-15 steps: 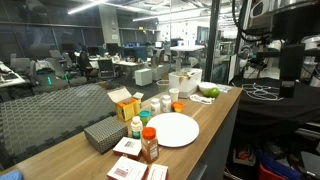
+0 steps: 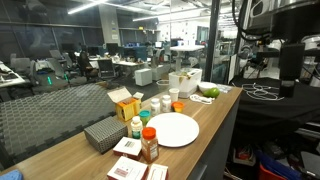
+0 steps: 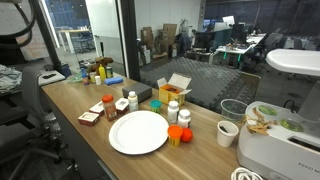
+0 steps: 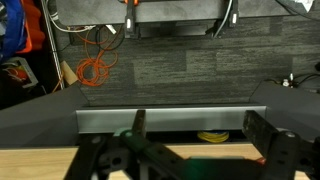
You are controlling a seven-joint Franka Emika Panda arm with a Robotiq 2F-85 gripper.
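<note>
My gripper stands open in the wrist view, its dark fingers wide apart with only floor and a table's edge beneath. In exterior view 1 the dark arm hangs at the upper right, off to the side of the wooden table (image 2: 72,160). On that table lies an empty white plate (image 2: 176,130), seen also as a plate (image 3: 139,132) in exterior view 2. Around it are a spice bottle with an orange lid (image 2: 149,145), a green cup (image 2: 144,116), an orange cup (image 2: 177,106) and white bottles (image 3: 173,111).
White-and-red boxes (image 2: 127,169), an open yellow carton (image 2: 125,104) and a dark mesh box (image 2: 106,133) occupy the table. A white cup (image 3: 227,132) and red item (image 3: 187,135) sit nearby. Orange cable (image 4: 95,68) lies on the floor.
</note>
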